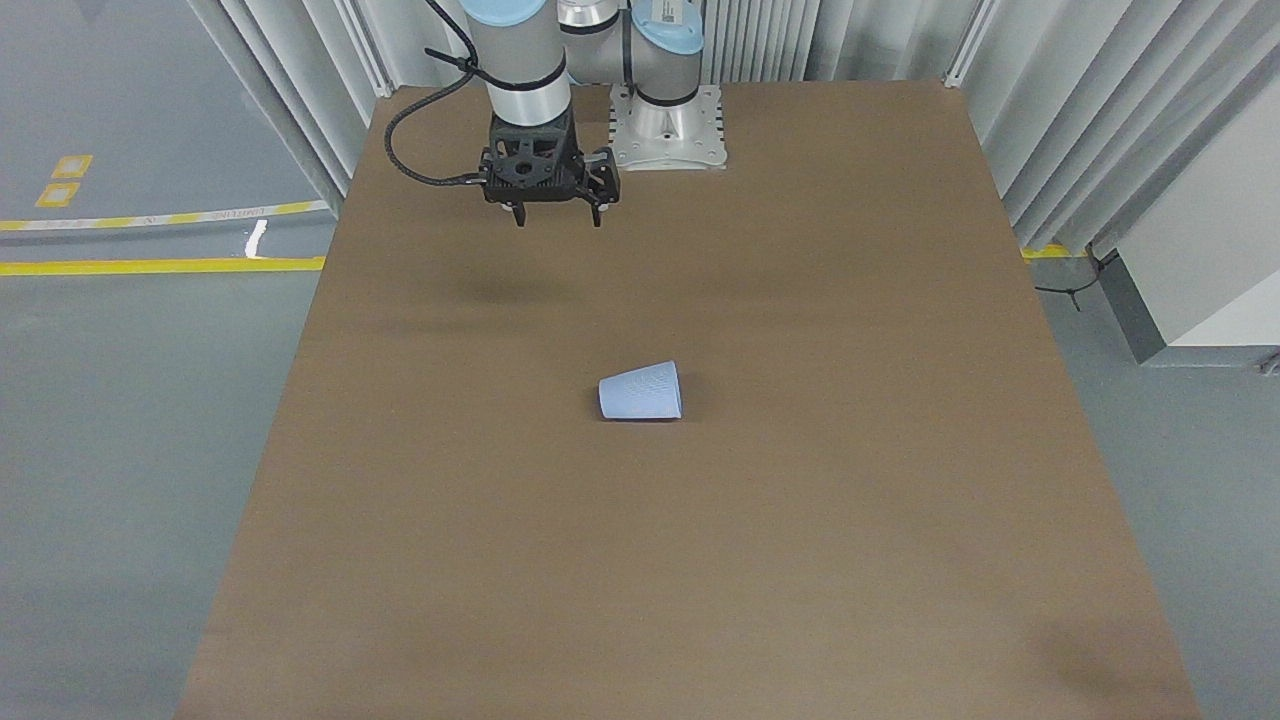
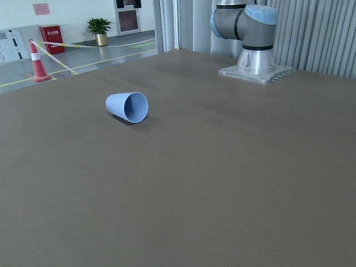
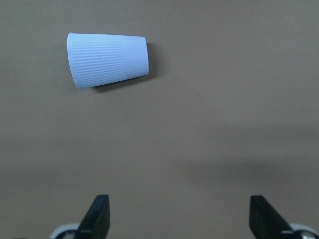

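Note:
A light blue ribbed cup (image 1: 639, 391) lies on its side near the middle of the brown table. In the left view the cup (image 2: 117, 105) shows its open mouth turned toward that camera. My gripper (image 1: 558, 217) hangs above the back part of the table, behind the cup and apart from it, with its fingers spread open and nothing between them. In the wrist view the cup (image 3: 107, 59) lies above and left of my two open fingertips (image 3: 99, 209).
The table (image 1: 840, 504) is otherwise bare. The robot's mounting plate (image 1: 672, 150) sits at its back edge, with pale curtains behind. Floor surrounds the table's left and right edges.

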